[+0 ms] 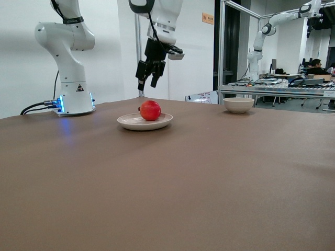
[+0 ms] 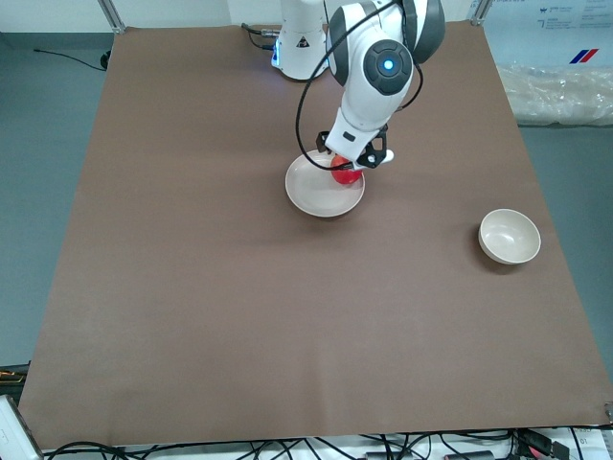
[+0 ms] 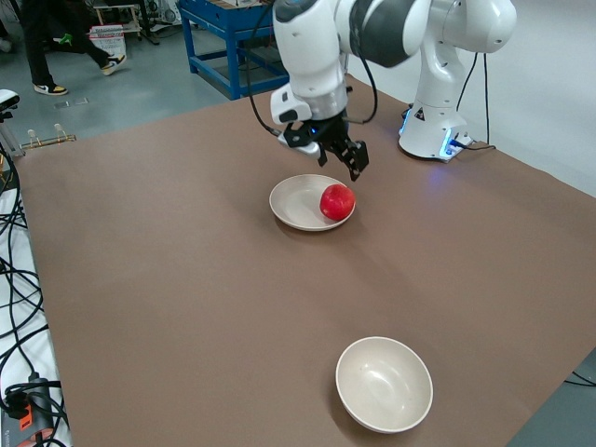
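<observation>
A red apple [image 1: 150, 111] [image 3: 337, 203] rests on a white plate [image 2: 311, 192] [image 1: 131, 121] [image 3: 298, 196], toward the plate's edge. My black gripper [image 1: 146, 83] [image 3: 340, 168] hangs above the apple with a clear gap and nothing visible between its fingers, which look parted. In the camera left view the wrist partly hides the apple. An empty white bowl [image 2: 510, 237] [image 1: 238, 104] [image 3: 384, 384] stands apart from the plate, to its right in the camera left view.
The brown table [image 2: 287, 316] is otherwise clear. The white robot base [image 3: 433, 126] stands at the table's edge behind the plate. Cables and boxes [image 2: 536, 443] lie outside one edge.
</observation>
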